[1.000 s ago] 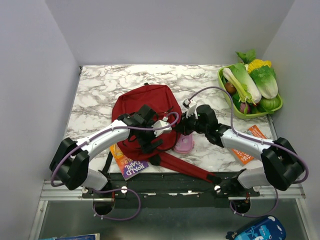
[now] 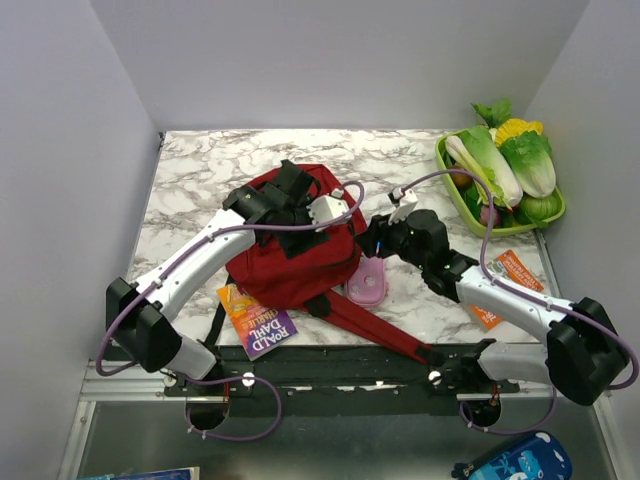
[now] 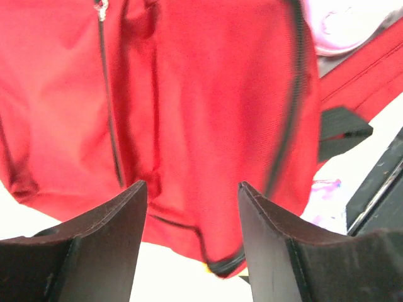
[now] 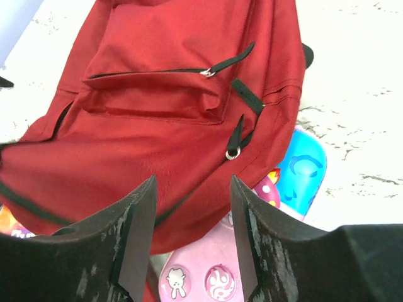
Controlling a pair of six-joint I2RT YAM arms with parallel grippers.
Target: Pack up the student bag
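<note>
The red bag (image 2: 295, 275) lies on the marble table, its black-zipped opening edge slack across the front. Over its middle is my left gripper, fingers apart, with red cloth in view beyond them and nothing clearly pinched. My right gripper stands open at the bag's right edge, above the cloth's zipped rim. A pink case (image 4: 201, 270) with small animal pictures lies partly under that edge, and a blue item (image 4: 303, 167) shows behind it. An orange and purple book (image 2: 257, 322) is partly covered by the bag's front left.
A green basket (image 2: 553, 215) of vegetables fills the back right. An orange book (image 2: 512, 268) lies on the right under the right arm. Past the front edge are a blue pouch (image 2: 520, 460) and another book (image 2: 160, 473). Behind the bag the table is clear.
My left gripper has risen and moved back from the bag's front, and more red cloth shows below it. The right gripper has shifted slightly toward the back over the second.
</note>
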